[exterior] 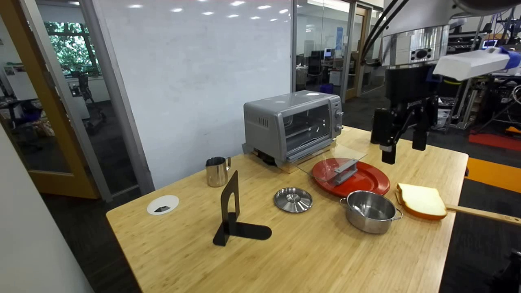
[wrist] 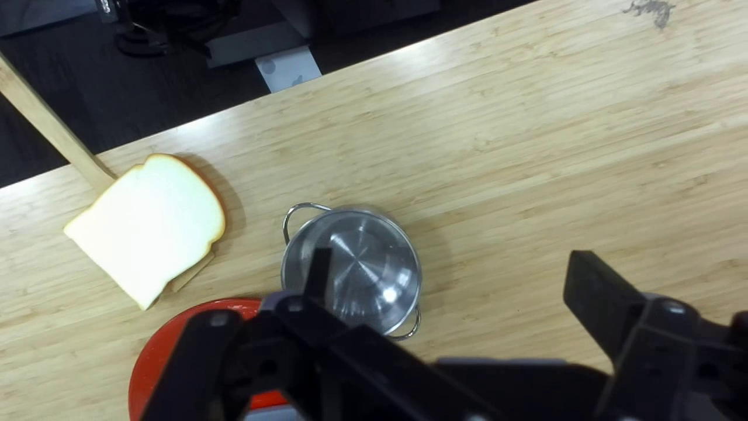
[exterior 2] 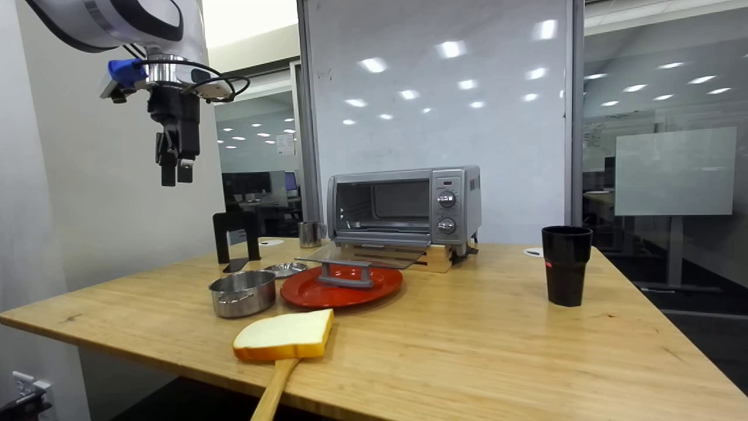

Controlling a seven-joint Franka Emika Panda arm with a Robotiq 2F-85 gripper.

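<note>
My gripper is open above the table, its fingers wide apart and nothing between them. In the wrist view, the steel pot (wrist: 378, 259) lies below, partly hidden by one finger (wrist: 319, 277). A slice of toy bread (exterior 2: 284, 335) rests on a wooden spatula (exterior 2: 274, 393), whose handle sticks out past the table edge. Behind the pot is a red plate (exterior 2: 378, 287). The grey toaster oven (exterior: 288, 127) stands with its glass door (exterior 2: 382, 254) lowered over the plate. A round steel lid (exterior: 293, 200) lies flat beside the pot.
A black bookend (exterior: 250, 231) and a steel pitcher (exterior: 217, 171) stand left of the oven in exterior view 1. In exterior view 2, a black cup (exterior 2: 565, 266) is far right. The table's front middle is clear in exterior view 1.
</note>
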